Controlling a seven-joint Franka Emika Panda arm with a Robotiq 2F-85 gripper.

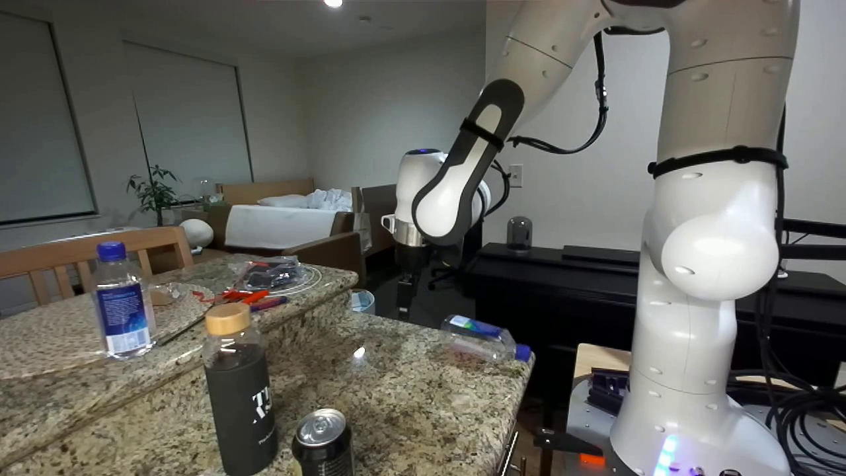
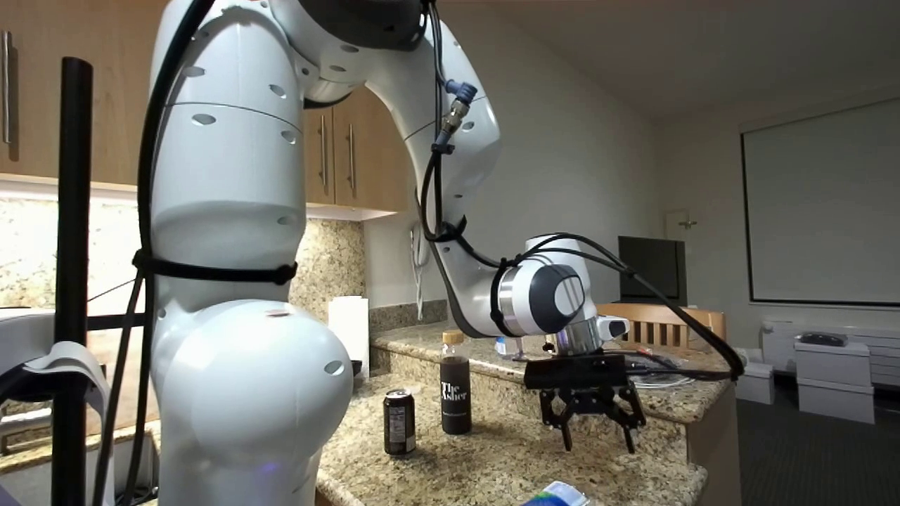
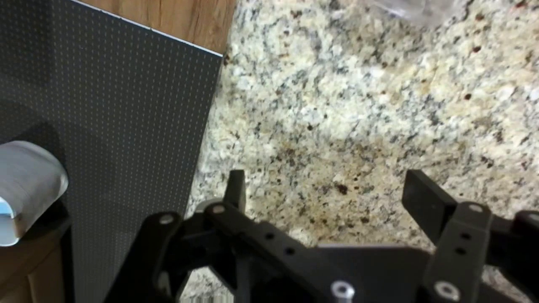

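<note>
A clear plastic bottle with a blue cap (image 1: 482, 340) lies on its side near the front edge of the granite counter, its cap towards the robot base. In exterior view 2 only the blue label end of this bottle (image 2: 557, 495) shows, at the bottom edge. My gripper (image 1: 406, 297) hangs above the counter's far end, beyond the bottle and apart from it. Its fingers are spread wide (image 2: 599, 447), with only bare granite visible between them in the wrist view (image 3: 323, 189). A blurred clear piece (image 3: 419, 10), probably part of the bottle, appears at that view's top.
A black bottle with a wooden cap (image 1: 240, 396) and a black can (image 1: 322, 444) stand on the lower counter. Another water bottle (image 1: 124, 309) is upright on the raised ledge, near bagged items (image 1: 273, 275). The counter's middle is clear.
</note>
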